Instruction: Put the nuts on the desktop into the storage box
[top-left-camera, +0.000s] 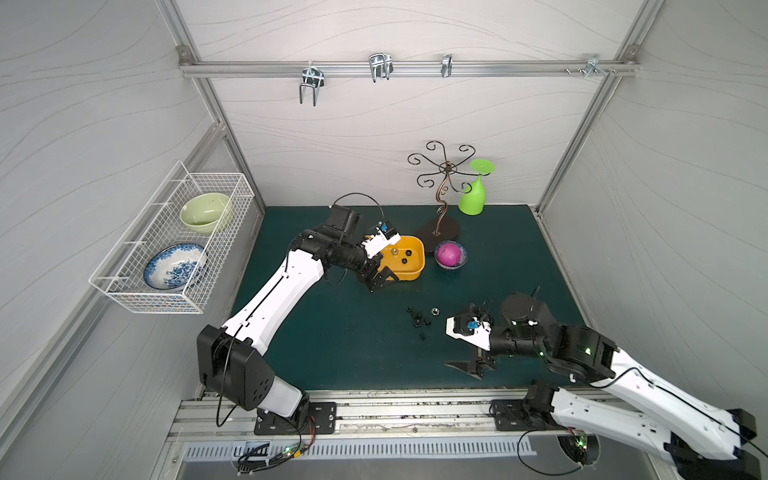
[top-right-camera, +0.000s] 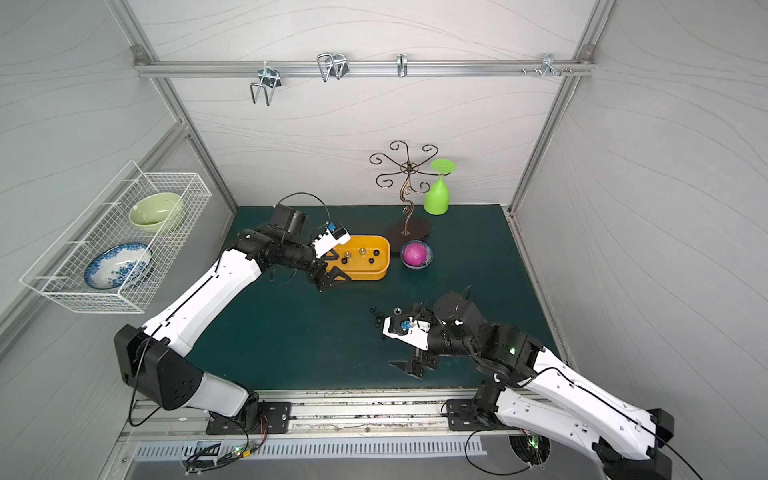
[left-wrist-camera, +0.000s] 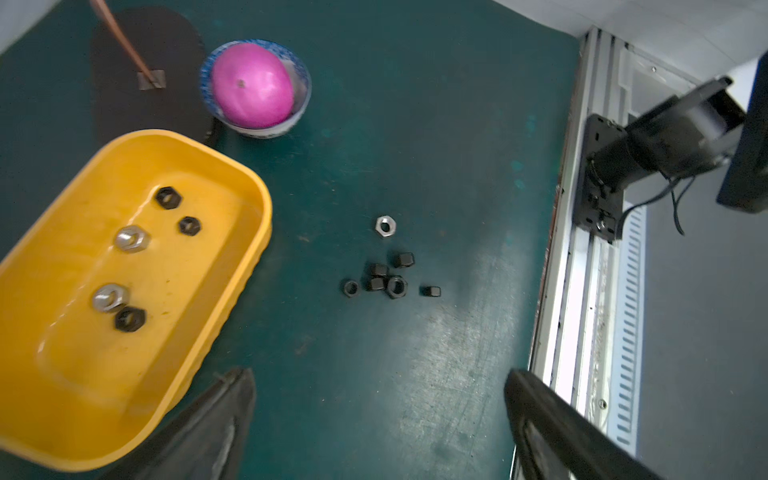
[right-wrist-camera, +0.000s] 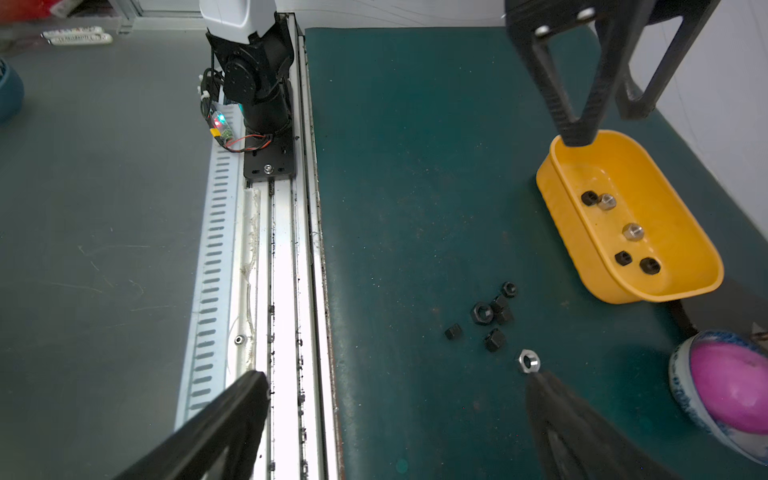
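A yellow storage box (top-left-camera: 404, 272) holds several black and silver nuts. On the green desktop (left-wrist-camera: 416, 368), a silver nut (left-wrist-camera: 385, 225) and a cluster of black nuts (left-wrist-camera: 397, 286) lie between the box and the front edge. My left gripper is open, hanging by the box's front left with the loose nuts in its view and nothing between its fingers. My right gripper stands open low at the front right, right of the loose nuts, also empty.
A small bowl with a pink ball (top-left-camera: 449, 254) sits right of the box. A metal stand (top-left-camera: 438, 224) and green vase (top-left-camera: 472, 196) are at the back. A wire basket (top-left-camera: 120, 296) with bowls hangs on the left wall. The desktop's front left is clear.
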